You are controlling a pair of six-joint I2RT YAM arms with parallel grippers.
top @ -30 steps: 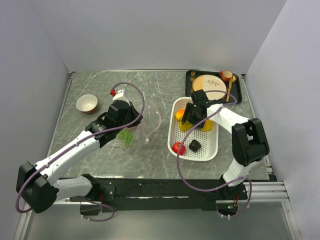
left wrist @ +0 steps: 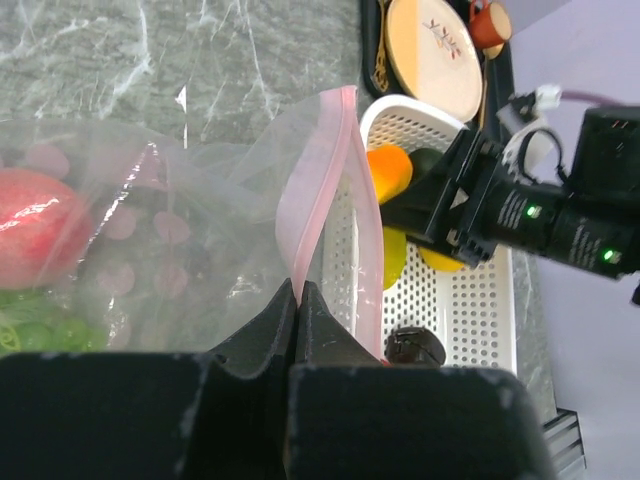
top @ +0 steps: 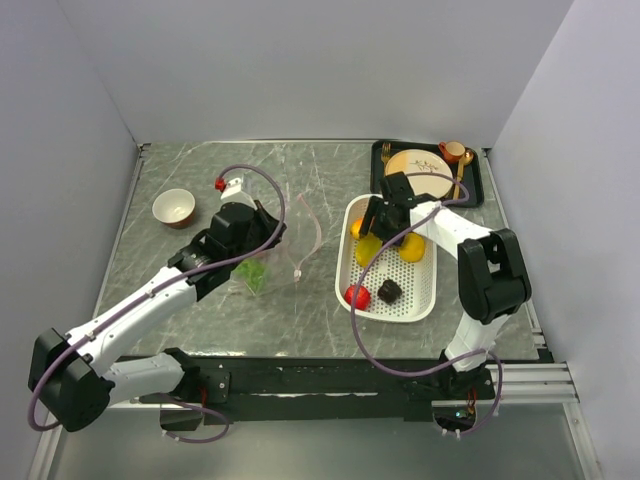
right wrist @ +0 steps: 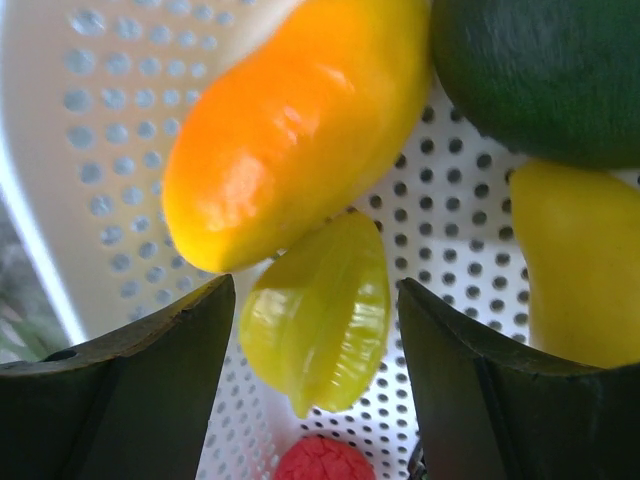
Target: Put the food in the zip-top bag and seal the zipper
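Observation:
The clear zip top bag (top: 300,240) lies left of the basket, with green and red food inside (left wrist: 40,225). My left gripper is shut on the bag's pink-zippered edge, holding it up. The white perforated basket (top: 350,295) holds an orange item (right wrist: 290,125), a yellow star fruit (right wrist: 315,315), another yellow piece (right wrist: 570,270), a dark green item (right wrist: 530,70), a red item (top: 357,296) and a dark item (top: 389,291). My right gripper stands open over the yellow star fruit, a fingertip either side of it.
A black tray (top: 475,185) with a plate (top: 418,172), cutlery and a cup (top: 452,151) sits at the back right. An empty bowl (top: 174,207) is at the left. Bare table surrounds the bowl and lies behind the bag.
My right arm has shifted slightly left over the basket, its gripper still low among the food. My left gripper and the bag have moved slightly.

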